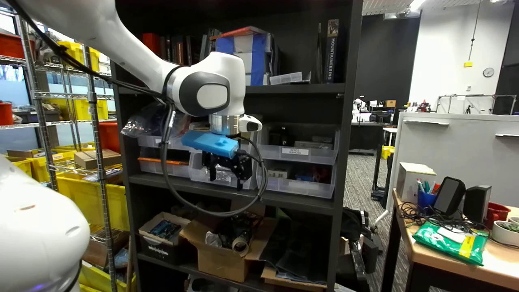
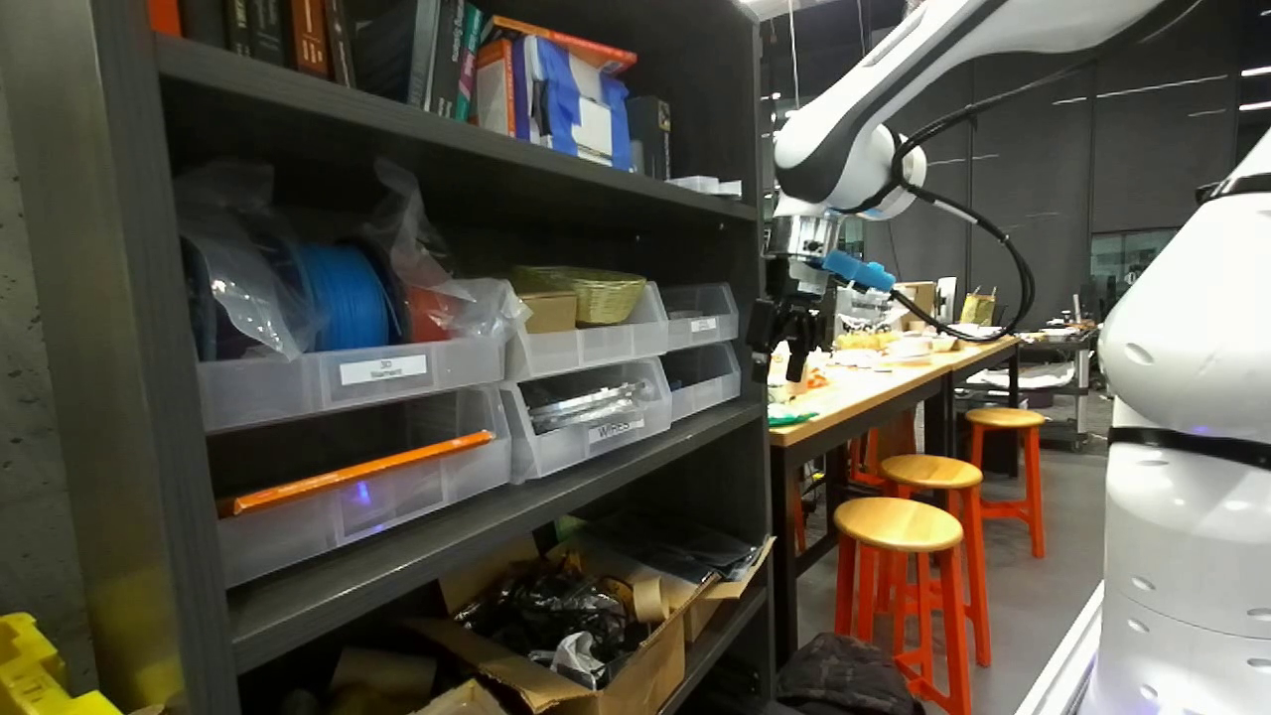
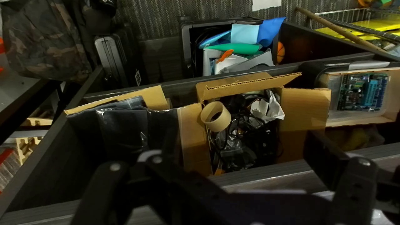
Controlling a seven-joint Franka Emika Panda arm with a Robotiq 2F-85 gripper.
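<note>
My gripper (image 1: pixel 226 184) hangs pointing down in front of the dark shelf unit, with its black fingers spread wide. Nothing shows between them. In the wrist view the left finger (image 3: pixel 170 140) and right finger (image 3: pixel 324 157) stand far apart, so the gripper is open. Behind it in exterior view 1 is a clear bin (image 1: pixel 214 177) on the middle shelf. Exterior view 2 shows that bin labelled WIRES (image 2: pixel 614 429), with silvery packets inside. Below, an open cardboard box (image 3: pixel 305 120) holds dark cables, crumpled white paper and a tape roll (image 3: pixel 216 117).
Stacked clear bins (image 1: pixel 301 187) fill the middle shelf (image 1: pixel 311 203). A wicker basket (image 2: pixel 596 294) sits in an upper bin. Books line the top shelf. A cluttered desk (image 1: pixel 491 265) stands at the right; stools (image 2: pixel 900 524) stand beyond the shelf. Open air surrounds the gripper in front of the shelves.
</note>
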